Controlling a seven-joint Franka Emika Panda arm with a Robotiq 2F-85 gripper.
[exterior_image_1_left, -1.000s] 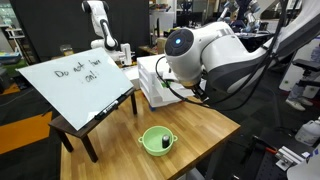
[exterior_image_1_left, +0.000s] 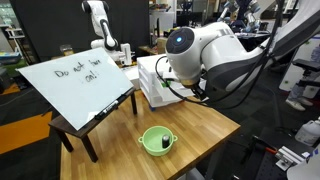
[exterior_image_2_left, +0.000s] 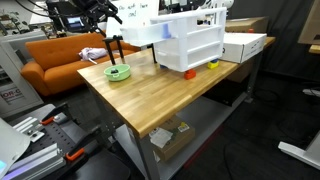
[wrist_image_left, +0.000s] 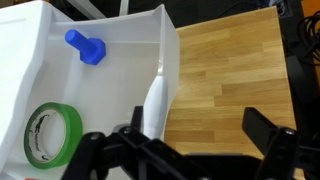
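Observation:
My gripper is open, its black fingers (wrist_image_left: 268, 140) spread wide at the bottom of the wrist view. A pulled-out white drawer lies below it, with the drawer's front wall (wrist_image_left: 170, 58) running up from near the left finger. Inside sit a roll of green tape (wrist_image_left: 74, 132) and a blue peg-like object (wrist_image_left: 88, 47). Nothing shows gripped between the fingers. A green bowl (exterior_image_1_left: 145, 145) holding a dark object (exterior_image_1_left: 166, 142) stands on the table in exterior view 1. The arm hides much of the white drawer unit (exterior_image_1_left: 153, 82) there.
The wooden table (exterior_image_2_left: 165, 95) is largely bare in front of the drawer unit (exterior_image_2_left: 205, 48). A board with handwriting (exterior_image_1_left: 80, 85) leans on a dark stand to the left. Small red and yellow items (exterior_image_2_left: 213, 64) lie near the unit's base.

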